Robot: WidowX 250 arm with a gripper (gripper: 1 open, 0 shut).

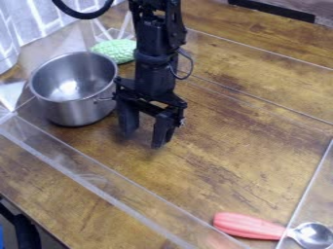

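Note:
My black gripper (146,130) is low over the wooden table (221,146), just right of a steel pot (74,83). Its two fingers point down and stand apart, open; I see nothing clearly between them. A scoop with a pink handle (247,226) and a metal head lies at the bottom right, well away from the gripper.
A green mesh object (112,52) lies behind the pot at the back left, partly hidden by the arm. Clear plastic strips edge the work area. The middle and right of the table are bare except for the pink-handled scoop.

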